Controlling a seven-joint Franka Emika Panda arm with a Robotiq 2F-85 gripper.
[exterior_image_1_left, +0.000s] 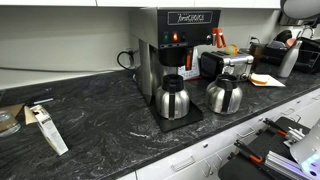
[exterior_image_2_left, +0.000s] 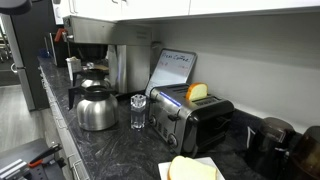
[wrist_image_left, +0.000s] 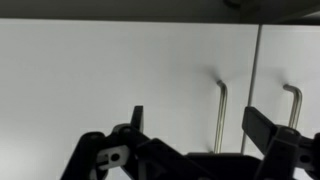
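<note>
In the wrist view my gripper is open, its two dark fingers wide apart with nothing between them. It faces white cabinet doors with metal handles (wrist_image_left: 221, 117), above the dark counter. A silver and black toaster (exterior_image_2_left: 190, 118) stands on the counter, and a slice of bread (exterior_image_2_left: 199, 92) pokes out of its top. Another bread slice (exterior_image_2_left: 190, 170) lies on a white sheet in front of the toaster. Neither exterior view clearly shows the gripper; white parts of the arm (exterior_image_1_left: 307, 150) appear at the right edge of exterior view 1.
A coffee maker (exterior_image_1_left: 157, 68) holds one steel carafe (exterior_image_1_left: 172, 102); a second carafe (exterior_image_1_left: 224, 97) stands beside it. A metal canister (exterior_image_2_left: 138, 111) is near the toaster. At the far left sits a white carton (exterior_image_1_left: 48, 130). The dark counter (exterior_image_1_left: 100, 115) between the carton and the coffee maker is clear.
</note>
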